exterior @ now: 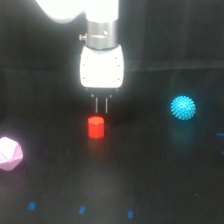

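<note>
A small red block (96,127) stands on the dark table near the middle of the camera view. My white gripper (102,104) is just above it in the picture, a little to its right. Its two thin fingers (97,104) point down, with a narrow gap between them and nothing visible in it. The fingertips appear to end short of the block's top edge; how far they are in depth from the block cannot be told.
To the right lies a spiky cyan ball (183,108), and at the left edge a pink faceted ball (10,153). Small blue marks (82,210) dot the front of the table. The surface around the block looks clear.
</note>
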